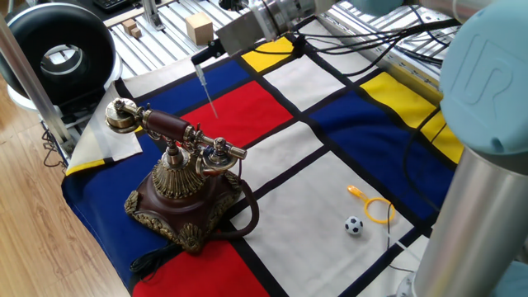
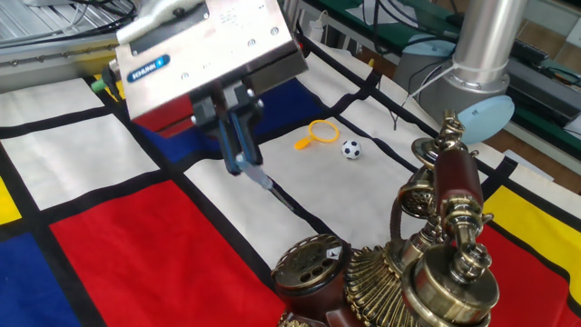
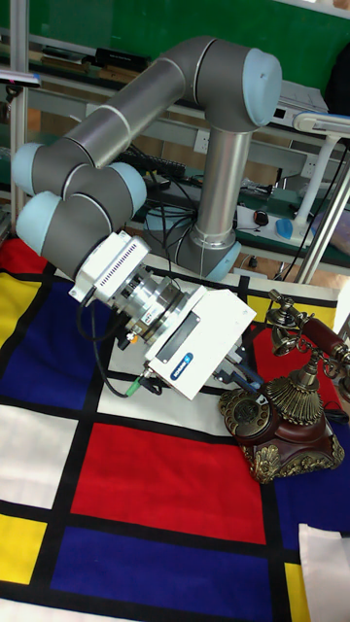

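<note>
My gripper point(image 2: 243, 165) is shut on a slim, pale-handled tool point(image 2: 257, 176) with a thin shaft, pointing down at a slant. In exterior view 1 the thin tool point(image 1: 208, 91) hangs above the cloth, behind the telephone. The ornate brown and brass telephone point(image 1: 177, 186) stands upright with its handset point(image 1: 165, 124) on the cradle. Its rotary dial point(image 2: 310, 263) faces the gripper's side. In exterior view 3 the gripper point(image 3: 252, 379) appears close above the dial point(image 3: 246, 415); no contact can be made out.
A small football point(image 1: 354, 225) and a yellow ring with a handle point(image 1: 379, 210) lie on the colour-blocked cloth point(image 1: 289, 239). Wooden blocks point(image 1: 199, 29) sit on the slatted rack beyond. Cables point(image 1: 371, 37) trail from the arm. The cloth's red and white middle is clear.
</note>
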